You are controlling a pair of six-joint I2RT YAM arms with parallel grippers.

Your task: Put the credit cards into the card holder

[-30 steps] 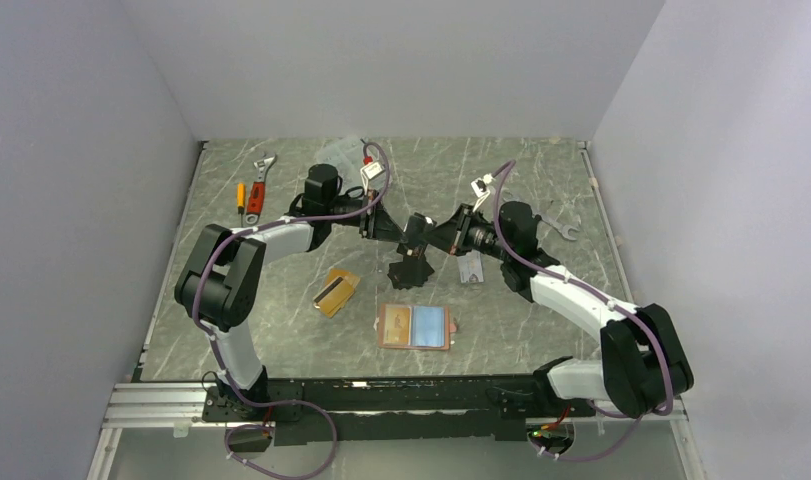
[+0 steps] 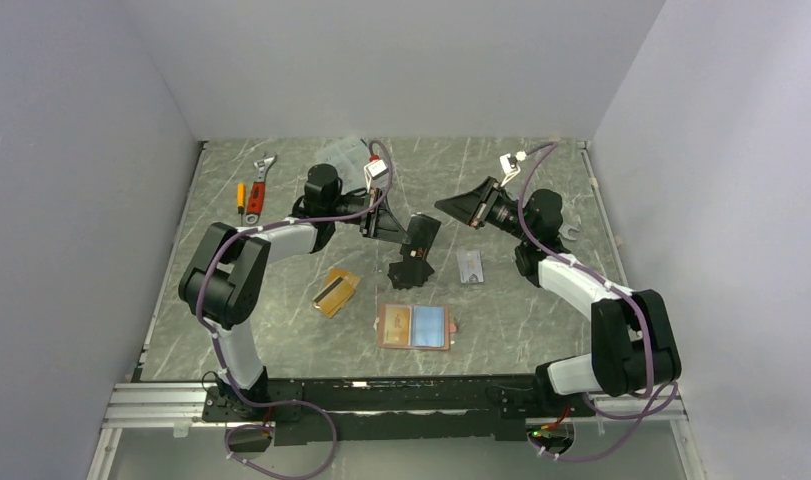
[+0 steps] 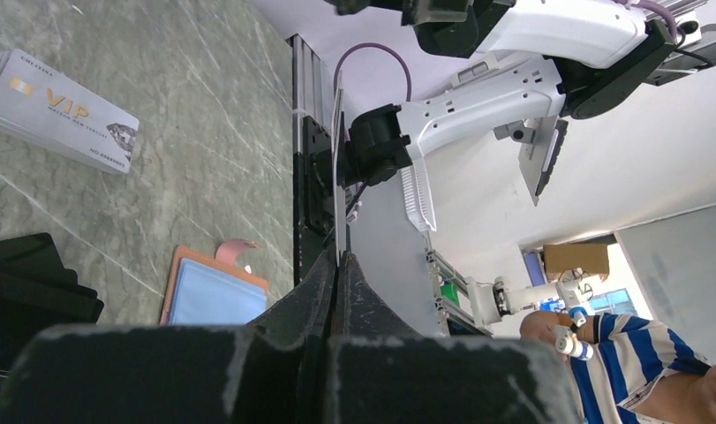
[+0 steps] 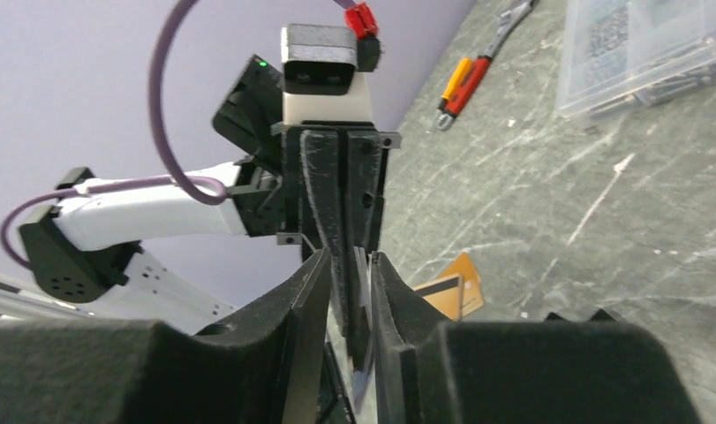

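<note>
A black card [image 2: 422,230] is held up above the table, with my left gripper shut on it; the left wrist view shows it as a thin upright edge. My right gripper [image 2: 439,206] stands part open, to the right of that card and apart from it, nothing gripped. The brown card holder [image 2: 414,347] lies spread at the table's front, with a gold card [image 2: 397,325] in its left side and a light blue surface [image 2: 429,326] on its right. Black cards [image 2: 411,273] lie fanned behind it. Gold cards [image 2: 336,292] rest at left, silver VIP cards [image 3: 67,110] at right.
At the back left are an adjustable wrench [image 2: 256,195], a yellow-handled tool [image 2: 241,196] and a clear plastic box [image 4: 641,53]. A spanner [image 2: 569,231] lies at the right, partly behind the right arm. Around the holder, the tabletop is mostly bare.
My right gripper has drawn back from the held black card, moving right and toward the rear. The left arm has stayed nearly still, with the card in its grip.
</note>
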